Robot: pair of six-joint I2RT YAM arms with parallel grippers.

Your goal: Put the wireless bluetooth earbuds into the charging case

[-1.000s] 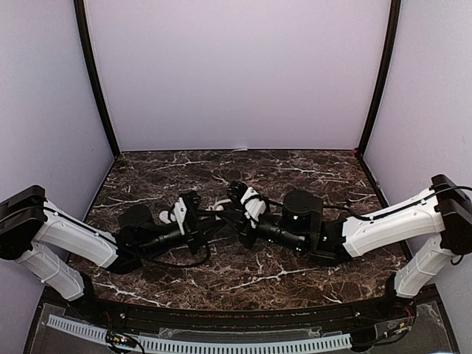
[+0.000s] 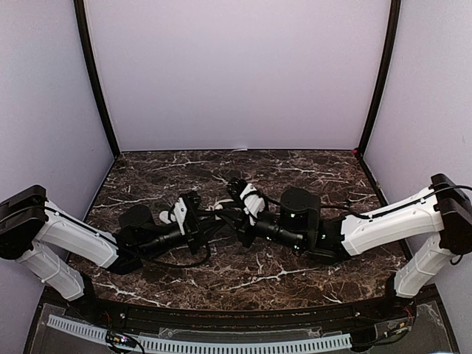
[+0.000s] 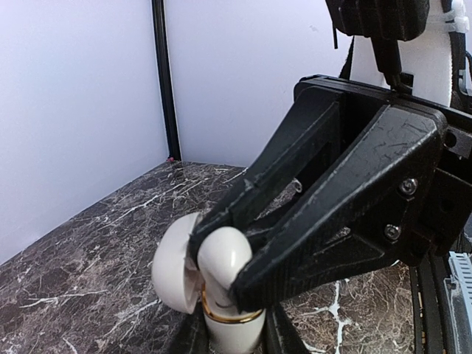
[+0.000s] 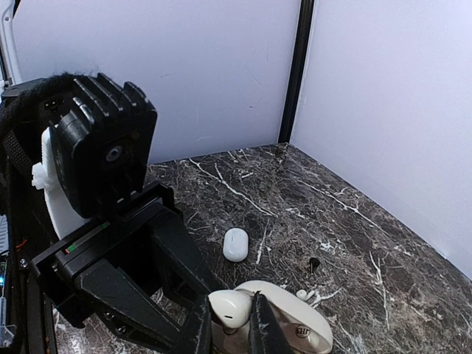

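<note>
My two grippers meet at the middle in the top view, left (image 2: pixel 212 221) and right (image 2: pixel 228 215). In the left wrist view a white case (image 3: pixel 232 332) with a gold rim and its lid (image 3: pixel 173 262) tipped open is held in my left gripper; the right gripper's black fingers (image 3: pixel 332 214) close on a white earbud (image 3: pixel 221 254) at the case's top. The right wrist view shows that earbud (image 4: pixel 230 308) between my right gripper's fingertips, above the open case (image 4: pixel 310 332). How far it sits in is hidden by the fingers.
In the right wrist view a small white rounded piece (image 4: pixel 235 244), another small white object (image 4: pixel 302 295) and a black bit (image 4: pixel 314 262) lie on the marble table (image 4: pixel 339 221). The back of the table is clear; walls border it behind and at the sides.
My right gripper has shifted very slightly over the last second in the top view. The left arm looks unchanged.
</note>
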